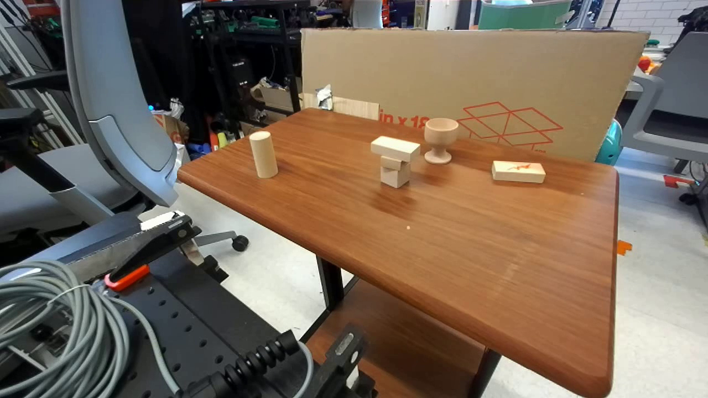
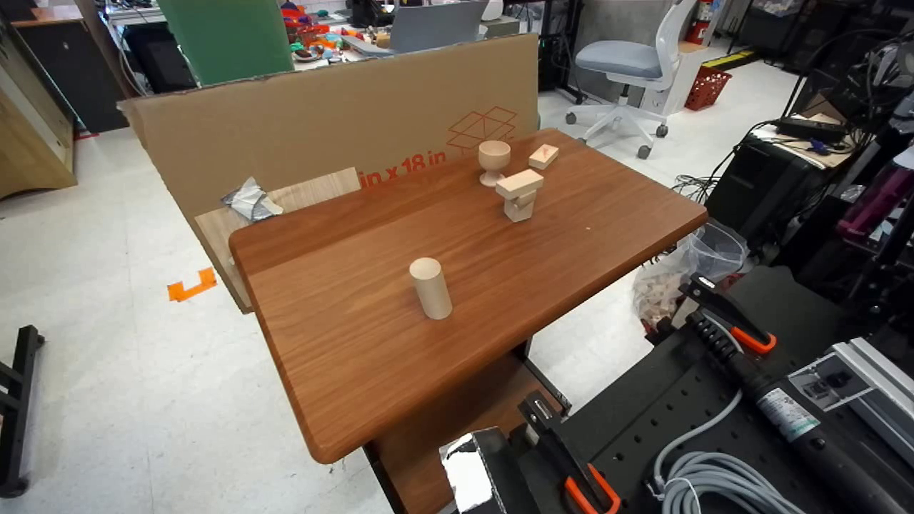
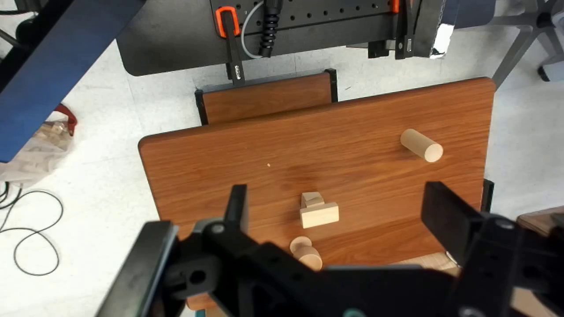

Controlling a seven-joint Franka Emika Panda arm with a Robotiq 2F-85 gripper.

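Above the table my gripper stands open in the wrist view, its black fingers wide apart and nothing gripped; neither exterior view shows it. Far below, a small stack of pale wooden blocks [image 3: 319, 215] appears between the fingers, a long block [image 1: 395, 148] lying across smaller ones. A wooden goblet [image 1: 441, 139] stands upright just behind the stack; the gripper body partly borders it in the wrist view. A wooden cylinder [image 2: 430, 288] stands upright by itself. One flat rectangular block [image 1: 518, 172] with a reddish mark lies apart; I cannot see it in the wrist view.
The brown table [image 1: 504, 265] has wide clear room along its front. A tall cardboard sheet [image 2: 343, 120] rises along its back edge. A black cart [image 2: 634, 428] with clamps and coiled cable is near the front side.
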